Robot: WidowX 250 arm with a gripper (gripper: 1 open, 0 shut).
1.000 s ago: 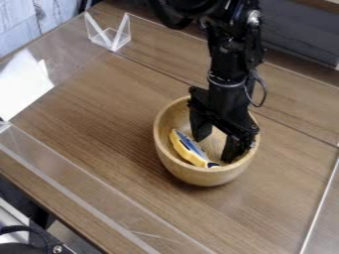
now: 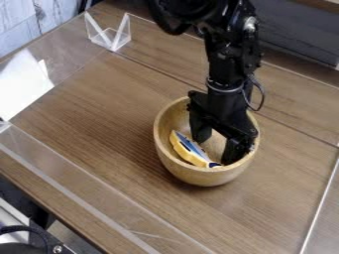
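Observation:
A light wooden bowl (image 2: 179, 164) stands on the wooden table at the centre right. Inside it lies a yellow item with blue and white parts (image 2: 185, 147), tilted along the left side of the bowl. The black gripper (image 2: 217, 146) is lowered into the bowl from above, its fingers spread apart to the right of and above the yellow item. Whether anything is between the fingertips is hard to see, as they are dark and partly hidden.
A small clear acrylic stand (image 2: 110, 34) is at the back left, and a white sheet (image 2: 19, 81) lies at the left edge. The table (image 2: 93, 129) is bare to the left and front of the bowl. Cables hang at the lower left corner.
The gripper has shifted very slightly within the bowl; the bowl and the yellow item look nearly the same.

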